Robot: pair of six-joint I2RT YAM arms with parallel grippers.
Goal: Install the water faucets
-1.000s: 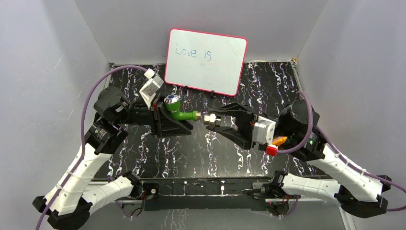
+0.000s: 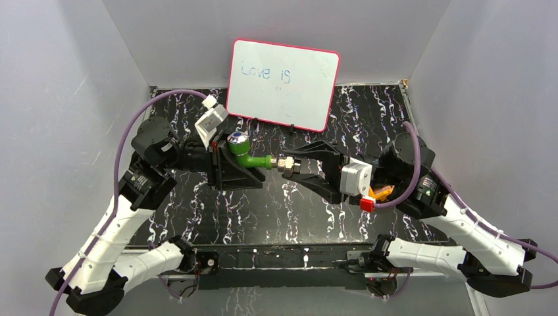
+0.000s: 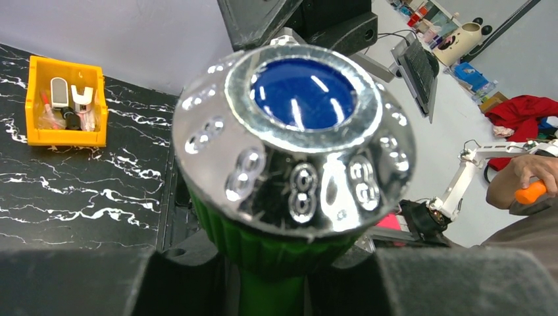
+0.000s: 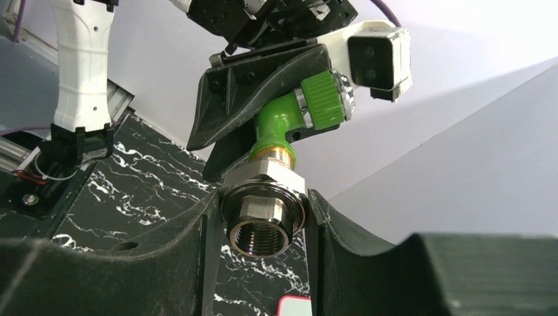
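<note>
A green faucet [image 2: 253,160], its round chrome cap facing up, is held in mid-air by my left gripper [image 2: 260,176], whose fingers sit around the green body. The chrome cap with a blue disc [image 3: 304,95] fills the middle of the left wrist view. My right gripper [image 2: 289,164] is shut on a metal nut fitting [image 4: 263,181], gripped from both sides. At the faucet's end, the brass neck [image 4: 275,155] meets the nut, lined up and touching. How deep the thread sits inside is hidden. An open threaded end of the fitting faces the right wrist camera.
A whiteboard with a red rim [image 2: 283,82] stands at the back. A yellow bin [image 3: 66,135] with small items rests on the black marbled table [image 2: 263,210], partly behind the right arm in the top view. Table space below the grippers is clear.
My right gripper has moved left with the nut, closing the small gap to the faucet's neck.
</note>
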